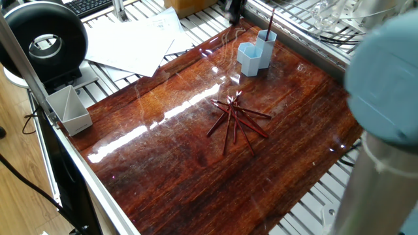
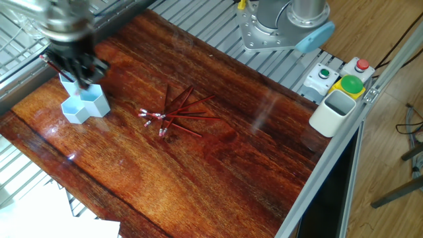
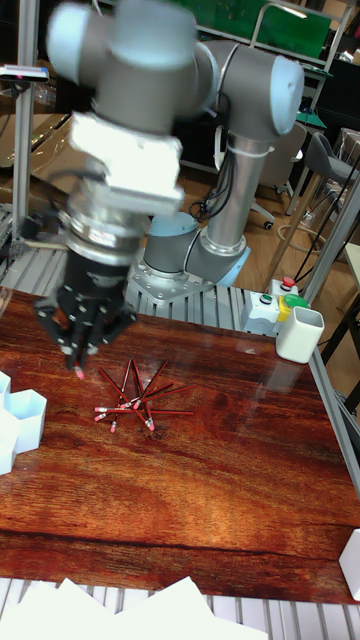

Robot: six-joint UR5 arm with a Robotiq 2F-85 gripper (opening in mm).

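Note:
In exterior view 3 my gripper (image 3: 81, 352) points down above the table's far left, shut, with the pinkish eraser end of a pencil (image 3: 80, 373) just below its fingers. The rest of that pencil is hidden or blurred. At the top edge of exterior view 1, only the blurred tip of the gripper (image 1: 233, 14) shows. Near the table corner stands a pale blue holder (image 1: 249, 65) of joined hexagonal cups; one dark red pencil (image 1: 270, 25) stands upright in its back cup. Several red pencils (image 2: 173, 114) lie crossed in a pile on the dark wooden board, apart from the gripper.
A white empty box (image 1: 69, 111) sits at the board's left edge, and a white cup (image 2: 332, 114) stands by the button boxes (image 2: 320, 78). Paper sheets (image 1: 127, 42) lie beyond the board. Much of the glossy board (image 2: 218, 178) is bare.

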